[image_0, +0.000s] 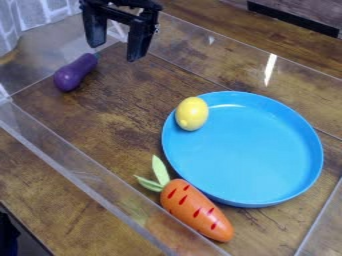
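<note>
My black gripper (118, 36) hangs at the top left, above and a little right of a purple eggplant (76, 72) lying on the wooden surface; I cannot tell whether it is open or shut. A yellow oval object (191, 113) sits on the left part of a round blue plate (247, 165). An orange toy carrot (194, 208) with green leaves lies below the plate, toward the bottom.
Clear plastic walls run along the left and front of the wooden surface (100, 140). The middle left is free of objects, but the purple eggplant lies at the back left.
</note>
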